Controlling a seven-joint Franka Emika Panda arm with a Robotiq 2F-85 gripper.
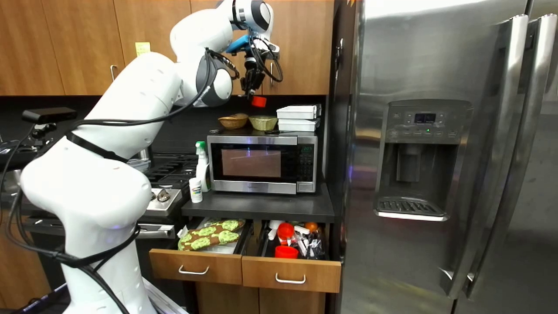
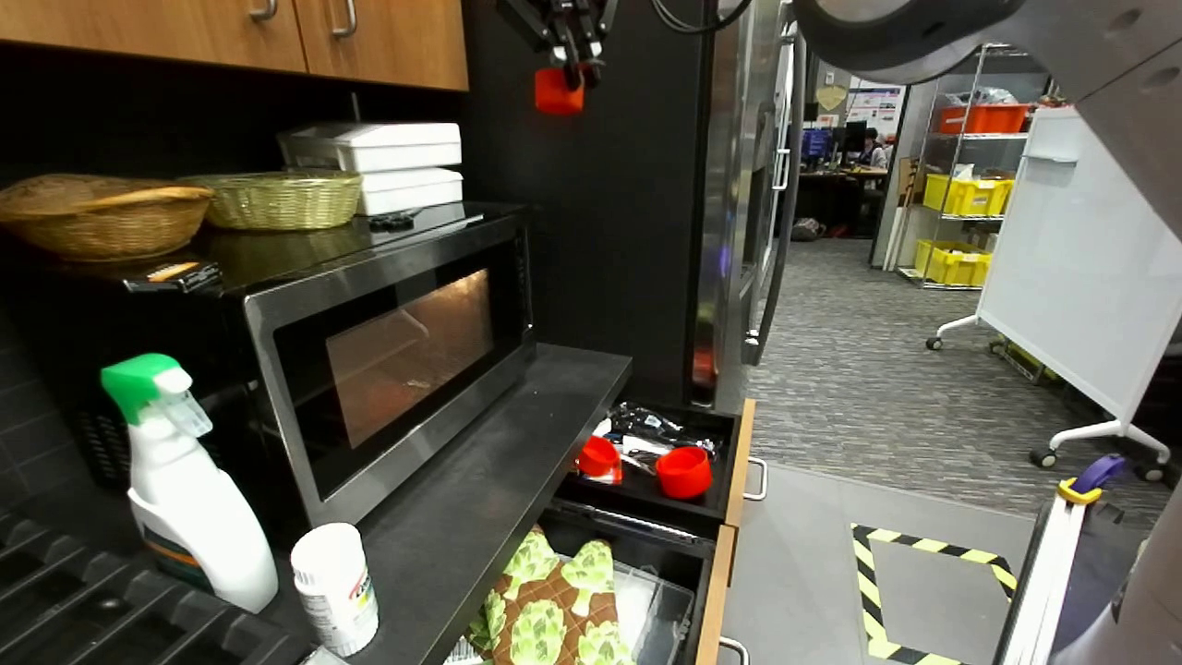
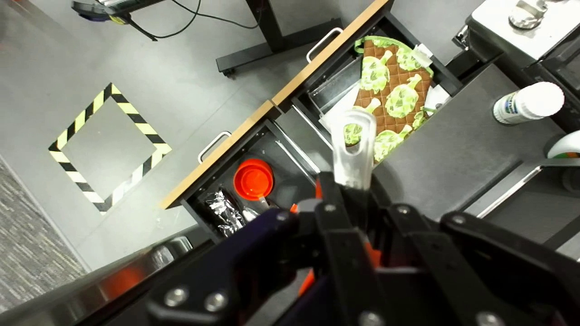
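My gripper hangs high above the microwave, shut on a red measuring cup. In exterior view 2 the cup is held at the tips of the gripper, in front of the dark side of the fridge. A pale translucent handle sticks out past the fingers in the wrist view; most of the cup there is hidden behind the fingers. Below, the open right drawer holds a red cup near its front and another red cup farther in.
The left drawer is also open, with an artichoke-patterned mitt in it. Baskets and white boxes top the microwave. A spray bottle and white canister stand on the left. The front counter is mostly clear.
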